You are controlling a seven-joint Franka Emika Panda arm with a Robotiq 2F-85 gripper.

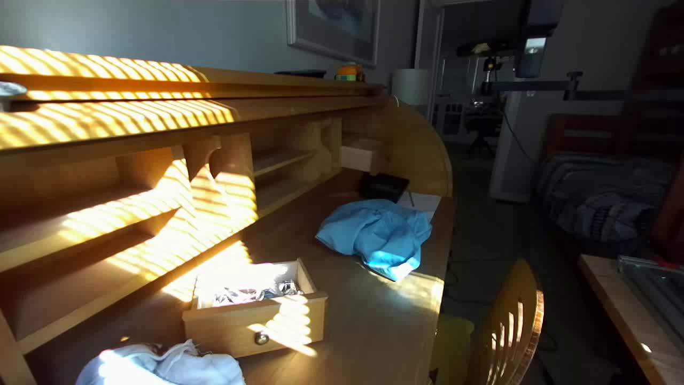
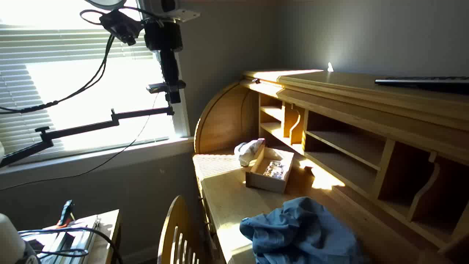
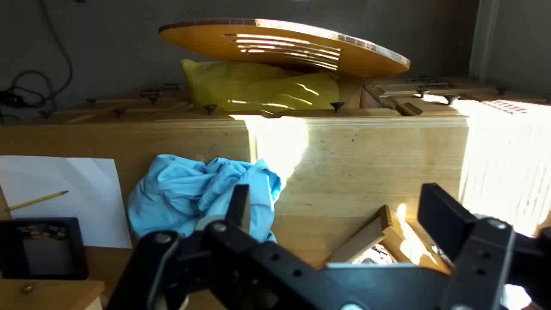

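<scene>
My gripper stands open in the wrist view, its two black fingers wide apart and nothing between them. In exterior view 2 the gripper [image 2: 169, 94] hangs high in front of the window, well above the desk. A crumpled blue cloth [image 1: 372, 231] lies on the desk top; the wrist view shows this blue cloth [image 3: 178, 196] partly behind the left finger. A small wooden drawer [image 1: 221, 331] with a round knob rests on the desk, holding shiny small items [image 2: 275, 169]. Beside it is a pale, whitish cloth [image 2: 247, 152].
Shelves and cubbies [image 2: 343, 143] line the desk's back. A wooden chair [image 1: 513, 321] with a yellow cushion [image 3: 258, 85] stands at the front edge. White paper with a pencil [image 3: 38, 199] and a black framed object [image 3: 49, 248] lie past the blue cloth. Bare desk top separates cloth and drawer.
</scene>
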